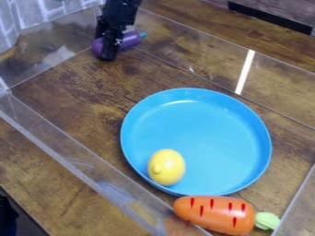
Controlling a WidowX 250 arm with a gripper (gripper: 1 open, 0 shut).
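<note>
My black gripper is at the top left, lowered onto a purple toy eggplant and shut on it; the dark fingers partly hide the toy. A yellow lemon sits in the lower left of a blue plate at the centre right. An orange toy carrot with a pale green top lies below the plate, near the bottom edge of the view.
Bare wooden table fills the left and middle between gripper and plate. Clear plastic walls run along the left and lower left, and at the bottom right. A white strip lies at the upper right.
</note>
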